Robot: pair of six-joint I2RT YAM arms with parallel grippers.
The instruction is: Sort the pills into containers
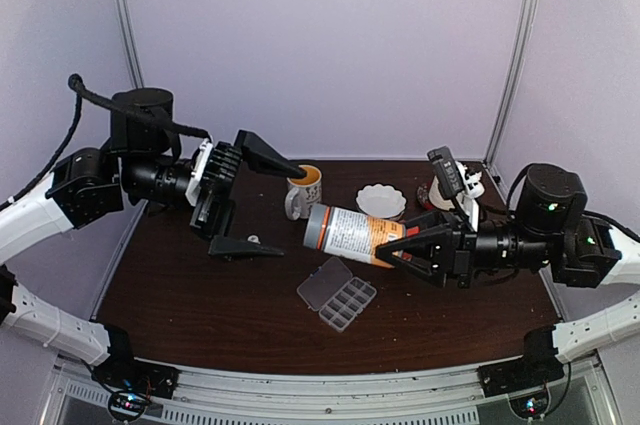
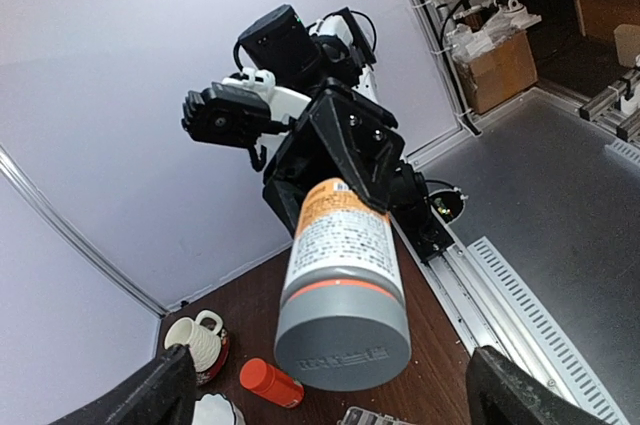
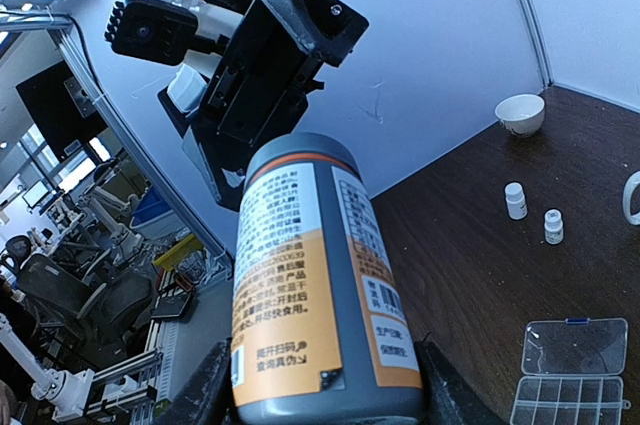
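Note:
My right gripper [image 1: 400,245] is shut on the lower end of a large pill bottle [image 1: 350,234] with a grey cap and an orange and white label, held tilted above the table. Its capped end points at my left gripper [image 1: 270,203], which stands wide open with nothing between its fingers, a short gap from the cap. In the left wrist view the grey cap [image 2: 342,345] lies between and beyond the open fingers. On the table, the clear pill organizer [image 1: 347,303] has its lid folded back; its compartments look empty. Two small white bottles [image 3: 515,201] show in the right wrist view.
A patterned mug [image 1: 304,190] and a white scalloped dish [image 1: 381,201] stand at the back. The left wrist view shows a red-orange bottle [image 2: 271,383] lower down, near a cream cup [image 2: 195,343]. The table's front is clear.

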